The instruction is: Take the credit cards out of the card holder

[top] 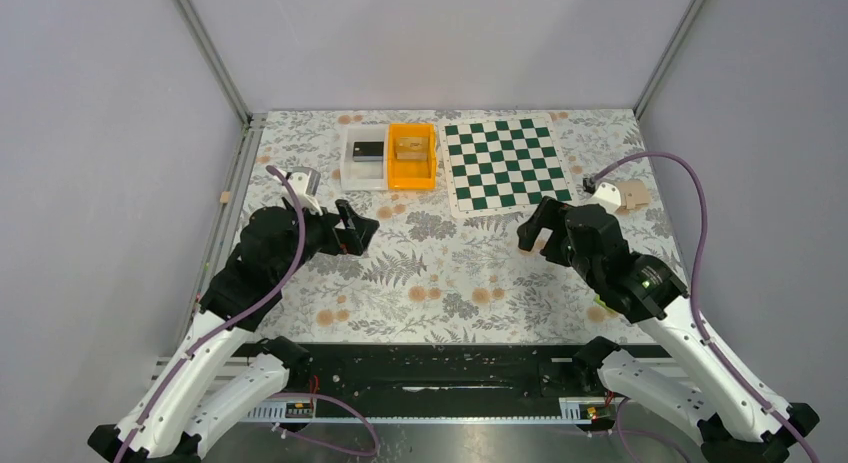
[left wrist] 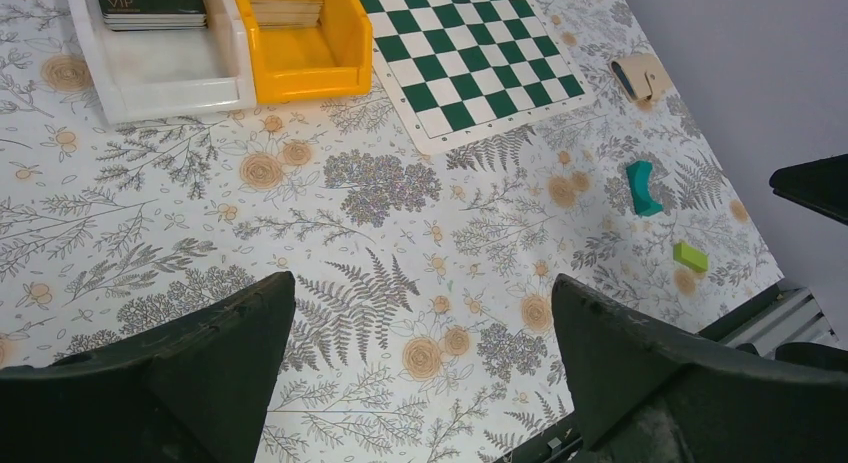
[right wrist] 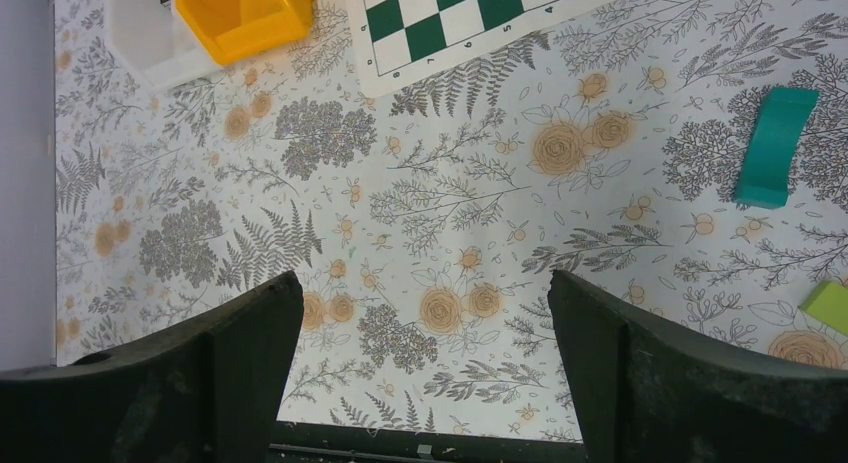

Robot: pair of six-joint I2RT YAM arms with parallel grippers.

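Note:
A beige, folded card holder (top: 632, 194) lies at the right side of the table, partly behind my right arm in the top view; in the left wrist view the holder (left wrist: 640, 77) is small, and whether cards are inside cannot be made out. My left gripper is open over the left part of the table, with nothing between its fingers. My right gripper is also open and empty, above the right part, nearer the front than the holder.
A white bin (top: 364, 177) and an orange bin (top: 412, 177) hold card stacks at the back. Beside them lies a checkered mat (top: 507, 165). A teal block (right wrist: 775, 148) and green block (right wrist: 830, 305) lie at the right. The middle is clear.

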